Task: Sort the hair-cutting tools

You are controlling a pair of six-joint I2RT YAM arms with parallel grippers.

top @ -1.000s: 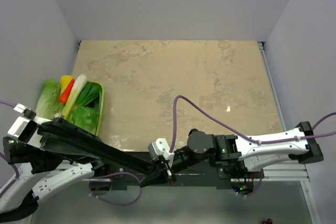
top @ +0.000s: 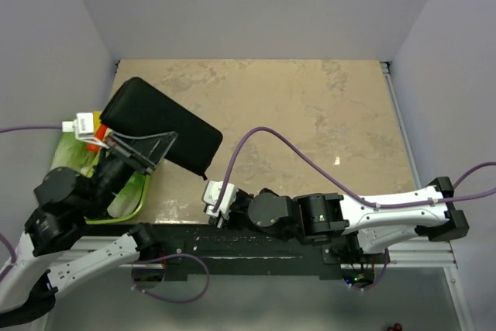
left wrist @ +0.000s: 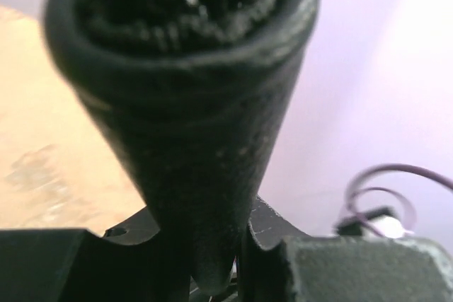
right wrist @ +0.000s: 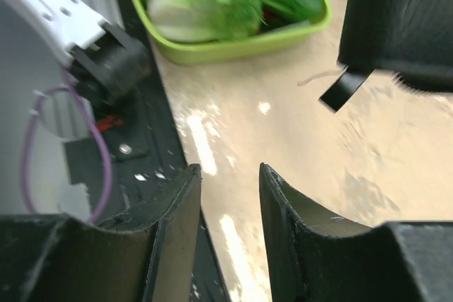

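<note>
A black tool case [top: 163, 122] is held up over the left side of the table by my left gripper [top: 147, 153]; in the left wrist view the case [left wrist: 191, 104] fills the middle, between the fingers. The same case [right wrist: 400, 19] shows at the upper right of the right wrist view, with a dark tab hanging from it. My right gripper stands open below and apart from it, nothing between its fingers. No hair cutting tools are visible outside the case.
A green basin [right wrist: 233, 49] of vegetables stands at the left of the table, partly hidden by the left arm from above. The beige tabletop [top: 302, 122] is otherwise clear. A dark rail runs along the front edge, with purple cables about.
My left gripper has lifted the case up and toward the back, turning it. The right gripper has come away from the case's end and now sits apart from it.
</note>
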